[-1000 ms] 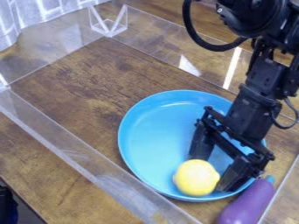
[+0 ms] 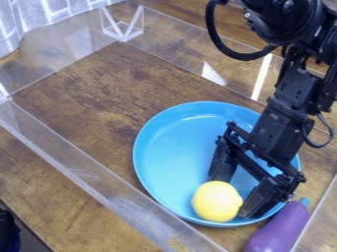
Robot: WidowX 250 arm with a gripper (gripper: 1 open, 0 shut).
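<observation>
A blue bowl (image 2: 172, 148) sits in the lower right of the camera view, with a round yellow object (image 2: 218, 202) inside near its front. The black gripper (image 2: 247, 177) reaches down from the upper right into the bowl's right side, its fingers just right of and behind the yellow object. The fingers are dark and crowded, so their spread is hard to make out; the yellow object sits apart in front, not visibly held. A purple elongated object (image 2: 277, 228) lies outside the bowl at the lower right.
A brown wooden surface (image 2: 93, 94) fills the left and back, open apart from clear plastic walls (image 2: 79, 167) along its edges.
The yellow object has shifted very slightly left. The gripper has barely moved.
</observation>
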